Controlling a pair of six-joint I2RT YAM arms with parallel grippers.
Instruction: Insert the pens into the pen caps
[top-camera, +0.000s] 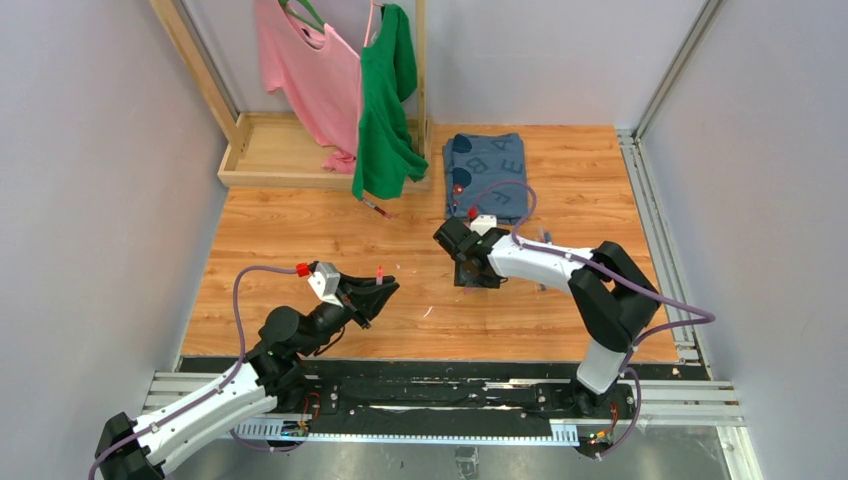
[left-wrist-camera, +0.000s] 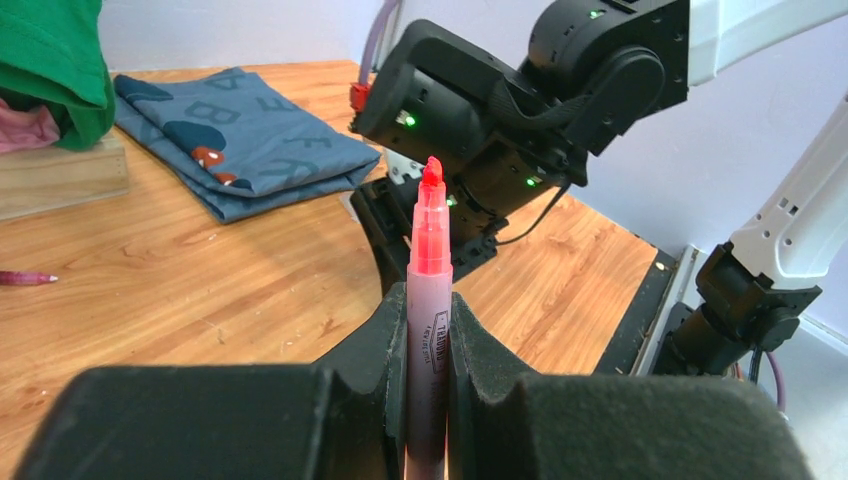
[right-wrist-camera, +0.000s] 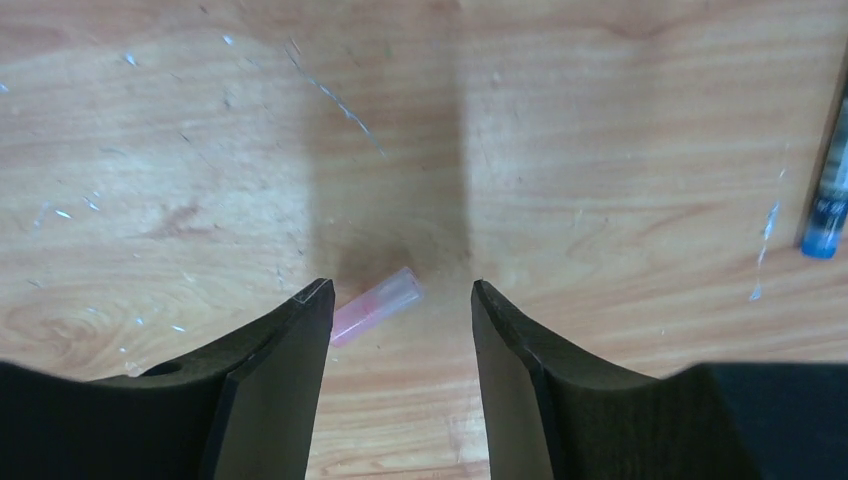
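Note:
A pink marker (left-wrist-camera: 431, 290), uncapped tip up, stands upright in my left gripper, which is shut on it; the top view shows it at the left arm's end (top-camera: 379, 275). My right gripper points down over the table with fingers apart. A small translucent pink cap (right-wrist-camera: 378, 305) lies on the wood between and beyond those fingertips. A blue pen (right-wrist-camera: 827, 200) lies to its right at the frame's edge. A red pen (top-camera: 376, 208) lies below the hanging clothes, also seen in the left wrist view.
A wooden rack (top-camera: 240, 170) with pink and green shirts stands at the back left. A folded blue cloth (top-camera: 497, 160) lies at the back right. The table's left and front middle are clear, apart from light scratches or small marks.

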